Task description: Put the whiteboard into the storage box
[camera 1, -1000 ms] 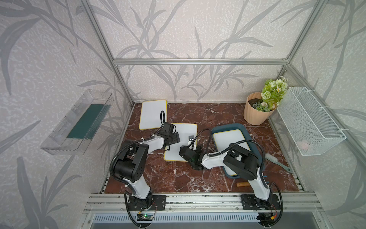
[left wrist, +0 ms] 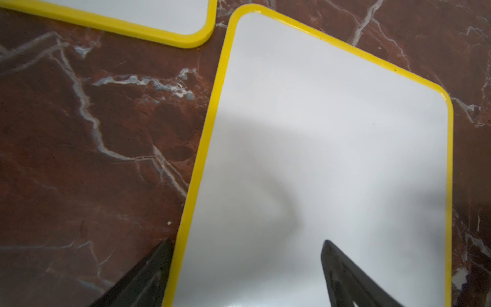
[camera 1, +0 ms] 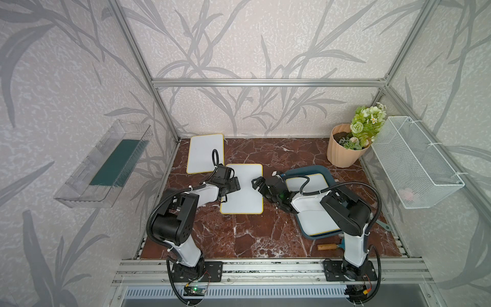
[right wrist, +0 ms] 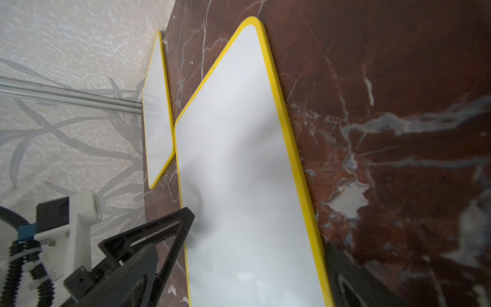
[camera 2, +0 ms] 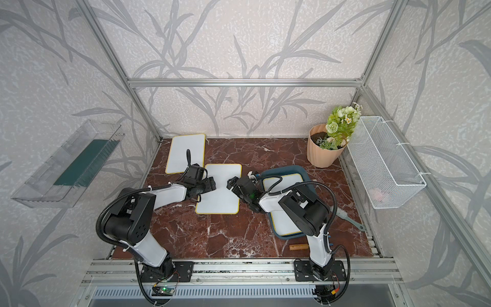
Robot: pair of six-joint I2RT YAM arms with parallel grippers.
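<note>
The middle whiteboard (camera 1: 243,202), white with a yellow edge, lies on the table between my grippers. Across its left edge stands my left gripper, part open, one finger outside the yellow edge and the other over the white face. My right gripper is open at the opposite edge, with one finger over the board and one beyond its border. Neither visibly grips it. To the right, the blue-grey storage box (camera 1: 307,170) holds another whiteboard (camera 1: 314,221), partly covered by my right arm. A further whiteboard (camera 1: 204,148) lies at the back left.
A flower pot (camera 1: 343,151) stands at the back right. A white mesh basket (camera 1: 422,168) and a clear basket (camera 1: 104,174) hang at the sides. A brush and a wooden handle (camera 1: 327,246) lie near the box. Front-middle table is bare.
My right gripper has moved back from the board's front right to its right edge and turned. The board has shifted slightly backward. My left arm has hardly moved.
</note>
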